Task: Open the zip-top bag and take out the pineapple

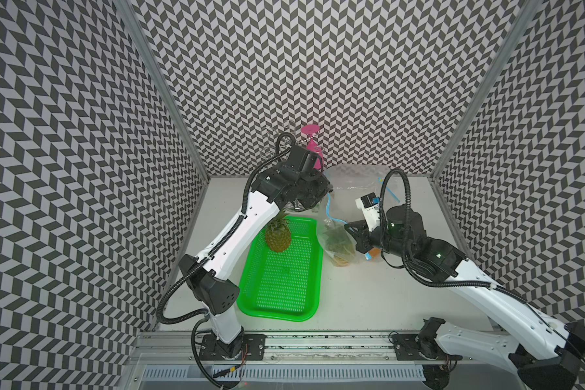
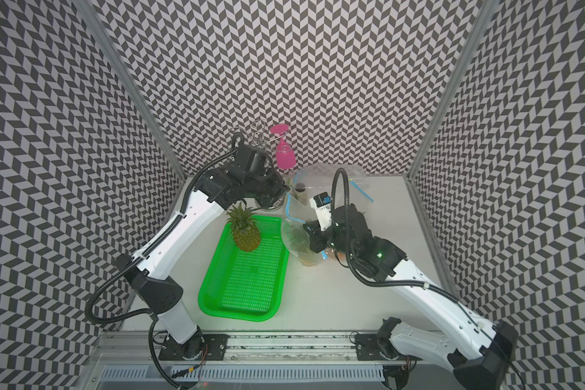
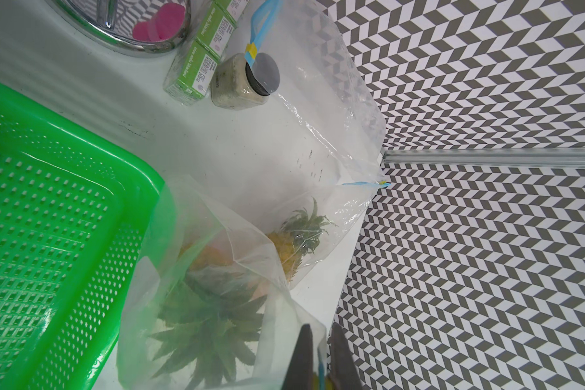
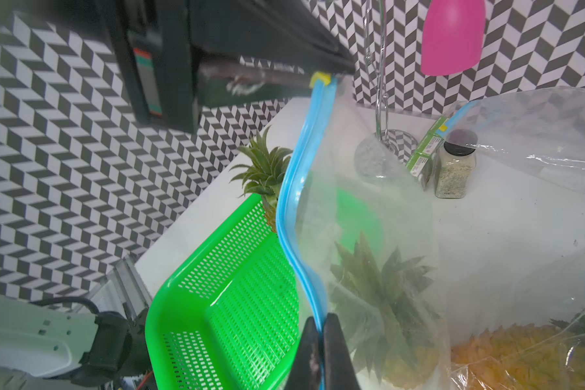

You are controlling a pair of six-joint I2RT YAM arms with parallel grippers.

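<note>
A clear zip bag (image 2: 297,240) with a blue zip strip (image 4: 295,195) stands beside the green basket, pineapples (image 4: 383,305) showing through it. My left gripper (image 1: 325,189) is shut on the upper end of the zip strip, by its yellow slider. My right gripper, lower on the same strip, is shut on it. A second clear bag (image 3: 318,162), holding a pineapple (image 3: 286,253), lies behind and to the right. A loose pineapple (image 1: 277,235) lies in the green basket (image 1: 279,292).
A jar (image 4: 455,175), green boxes (image 4: 425,146), a chrome stand (image 4: 381,78) and a pink object (image 4: 451,32) stand at the back. The table's front right is largely clear under the right arm.
</note>
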